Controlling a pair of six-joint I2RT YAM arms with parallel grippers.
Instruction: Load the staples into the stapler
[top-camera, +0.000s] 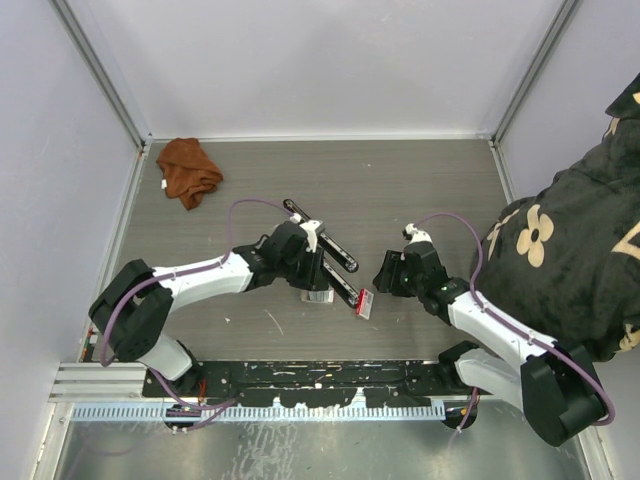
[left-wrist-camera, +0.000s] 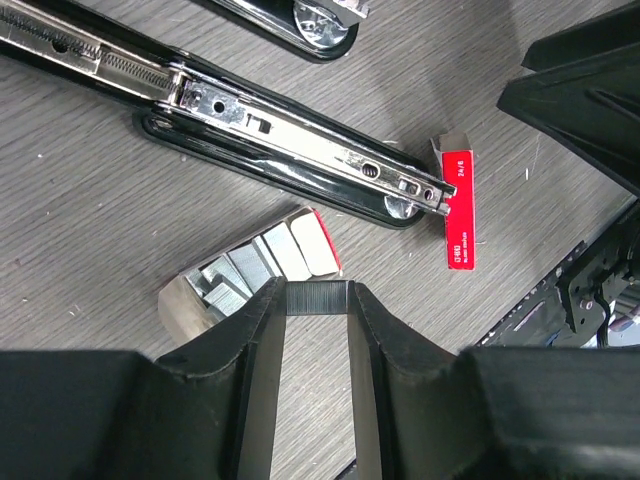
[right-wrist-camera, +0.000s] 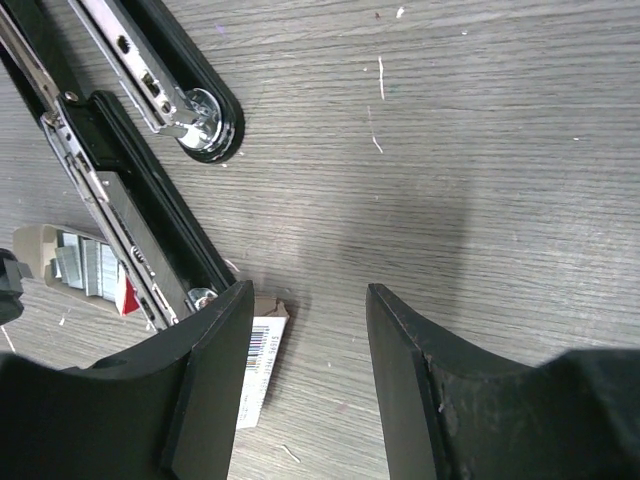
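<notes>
My left gripper is shut on a short grey staple strip (left-wrist-camera: 318, 299), beside the open carton of staples (left-wrist-camera: 305, 243). Behind it lies a black stapler (left-wrist-camera: 290, 150), cover swung back and silver magazine channel exposed. Several staple blocks sit in the carton, partly covered by the left arm in the top view (top-camera: 318, 296). Off to the right, my right gripper stands open and empty, its black fingers (left-wrist-camera: 585, 105) also showing in the left wrist view.
A small red and white box (left-wrist-camera: 459, 205) rests against the stapler's front end. Another black stapler (right-wrist-camera: 165, 75) lies farther back. A brown cloth (top-camera: 188, 172) is at the back left, and a flowered dark cushion (top-camera: 560, 250) at the right. Bare table (right-wrist-camera: 480, 200) extends behind the right gripper.
</notes>
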